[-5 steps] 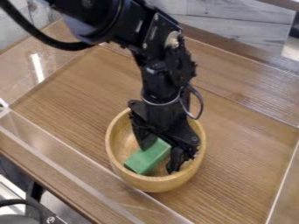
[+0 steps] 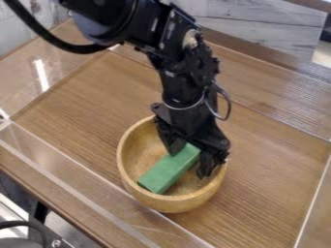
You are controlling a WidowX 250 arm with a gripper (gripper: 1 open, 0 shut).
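A tan round bowl sits on the wooden table at the centre front, holding a flat green block that lies diagonally. My black gripper reaches down over the bowl from above, open, its fingers around the upper end of the block. The far fingertip and part of the block's upper end are partly hidden by the gripper.
The wooden table has free room to the left and right of the bowl. A pale wall stands behind it. Black cables hang at the lower left, beyond the table's edge.
My gripper has risen slightly, and more of the green block shows beneath it. The bowl stays in place.
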